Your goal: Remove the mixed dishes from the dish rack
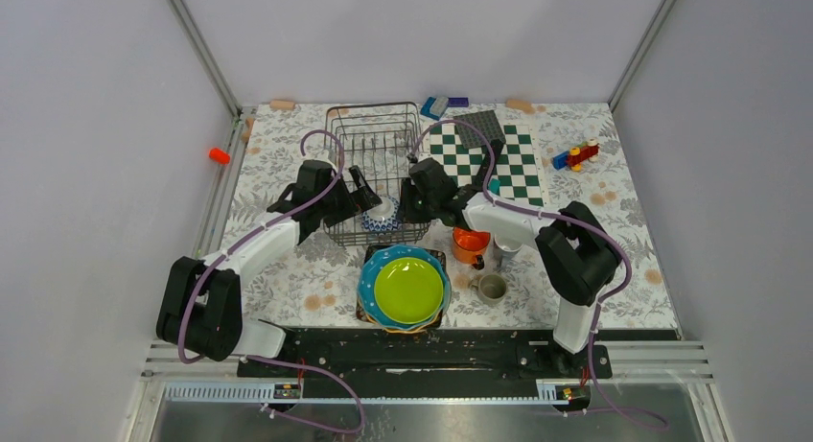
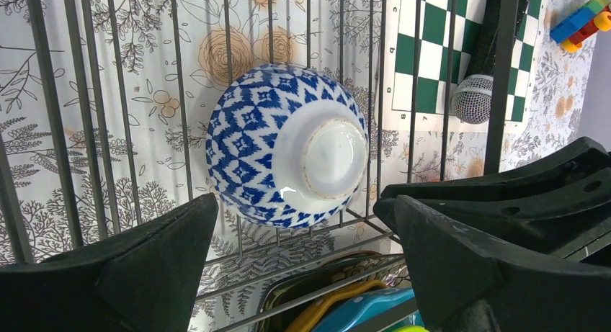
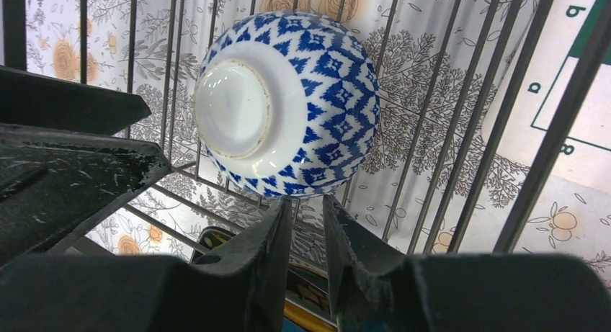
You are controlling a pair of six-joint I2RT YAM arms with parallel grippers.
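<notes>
The dish rack (image 1: 372, 116) holds a blue-and-white patterned bowl, lying upside down on its wires; in the right wrist view the bowl (image 3: 339, 116) fills the middle. My left gripper is open over the rack's front left, its fingers either side below the bowl, nothing between them. My right gripper is at the rack's right side; its fingertips are close together near the bowl's rim, with a narrow gap and nothing visible between them.
In front are stacked plates with a green one (image 1: 406, 289) on top. An orange mug (image 1: 470, 241) and grey cup (image 1: 491, 287) stand right. A checkerboard (image 1: 518, 174) with a microphone, and toy bricks (image 1: 583, 154) lie back right.
</notes>
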